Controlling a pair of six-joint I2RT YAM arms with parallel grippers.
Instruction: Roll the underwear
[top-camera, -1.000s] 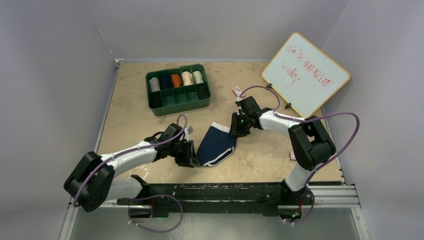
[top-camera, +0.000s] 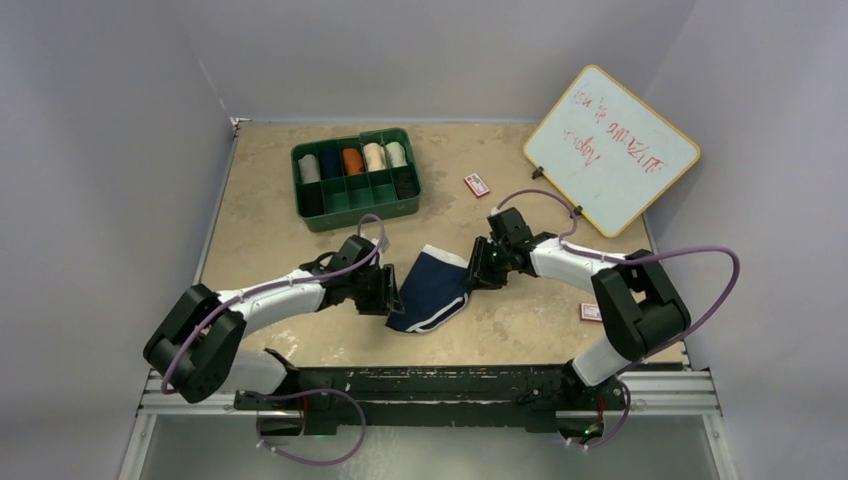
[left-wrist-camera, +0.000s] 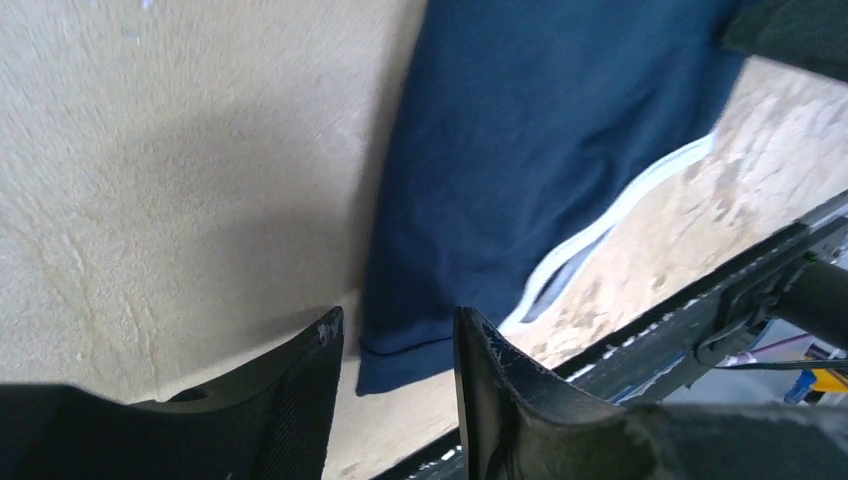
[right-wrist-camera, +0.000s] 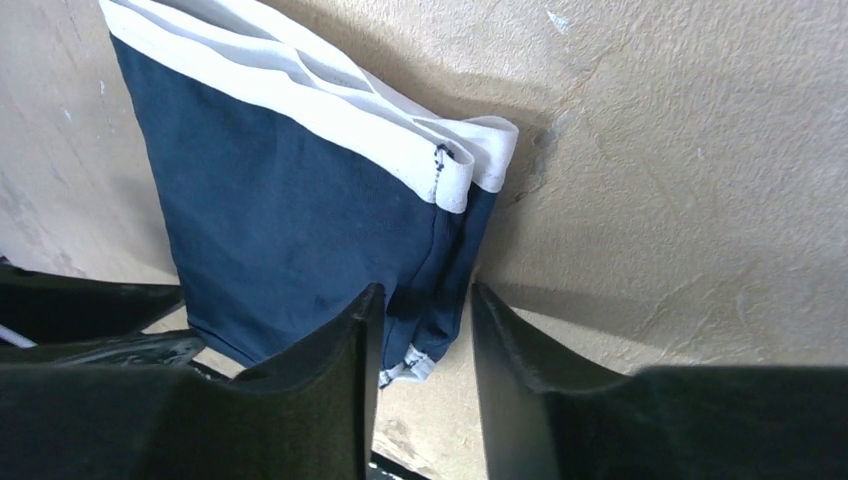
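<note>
The dark blue underwear (top-camera: 432, 285) lies folded into a slanted strip at the middle front of the table, white waistband (right-wrist-camera: 300, 95) at its far end and white trim (left-wrist-camera: 570, 240) along its near edge. My left gripper stands open over the strip's near left corner, which shows between and beyond the fingertips. On the other side, my right gripper is part open at the right edge, with the navy side seam near its left fingertip. Whether that finger touches the cloth I cannot tell.
A green divided box (top-camera: 352, 215) with several rolled pieces stands behind at the left. A small red-and-white box (top-camera: 476, 185) lies farther back, another (top-camera: 591, 312) at the right. A whiteboard (top-camera: 612, 150) leans at the back right.
My left gripper has moved away from the front edge and slightly right, over the cloth's left corner. The right gripper has shifted a little right and toward the front. The underwear looks unmoved.
</note>
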